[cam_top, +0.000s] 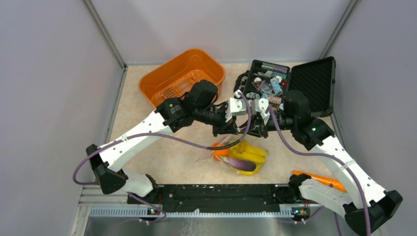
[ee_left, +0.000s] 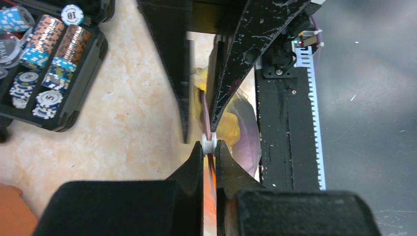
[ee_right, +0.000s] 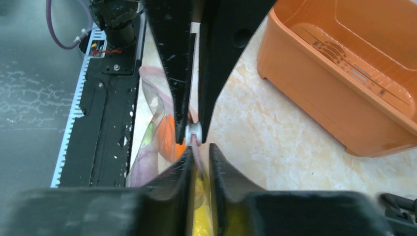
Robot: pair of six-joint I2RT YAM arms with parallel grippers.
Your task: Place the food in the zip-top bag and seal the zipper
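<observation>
The clear bag lies at the front of the table, holding an eggplant (cam_top: pixel 243 164), a yellow banana bunch (cam_top: pixel 251 153) and an orange item (cam_top: pixel 220 152). My left gripper is shut on the white zipper slider (ee_right: pixel 194 132), which sits on the pink zipper strip (ee_left: pixel 205 112). Close against it on the right, my right gripper stands part open, its fingers (ee_left: pixel 184 110) on either side of the strip, not clamped on it. Both tips are largely covered by the arms in the top view.
An orange basket (cam_top: pixel 147 86) stands at the back left. An open black case (cam_top: pixel 290 78) with poker chips is at the back right. An orange tube (cam_top: pixel 319 180) lies at the front right. Bare tabletop (cam_top: pixel 167 164) shows on the left.
</observation>
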